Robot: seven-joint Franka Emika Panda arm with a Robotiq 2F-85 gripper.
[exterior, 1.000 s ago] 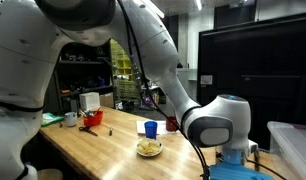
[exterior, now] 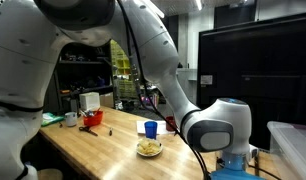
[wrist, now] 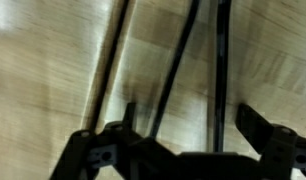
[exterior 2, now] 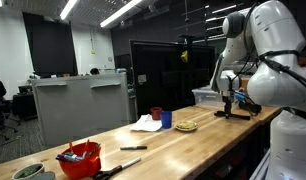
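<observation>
In the wrist view my gripper is open over the wooden table, its dark fingertips wide apart. Between them run a straight black rod [wrist: 221, 75] and a thinner dark line [wrist: 174, 72]; whether that line is an object or a shadow cannot be told. A brownish stick [wrist: 105, 70] with a dark edge lies left of the fingers. Nothing is gripped. Exterior view 2 has the gripper [exterior 2: 231, 106] low at the table's far end, near small dark items [exterior 2: 219, 114]. Exterior view 1 cuts off the fingertips below.
Well away on the table [exterior: 98, 150] are a plate of yellowish food [exterior: 149, 147], a blue cup [exterior: 151, 129] and a red cup [exterior 2: 156, 113]. A red container [exterior 2: 81, 160] with utensils stands at the other end. A clear bin [exterior 2: 206, 97] sits behind the gripper.
In exterior view 1 the hand appears to have turned or shifted very slightly. The cups and plate have not moved.
</observation>
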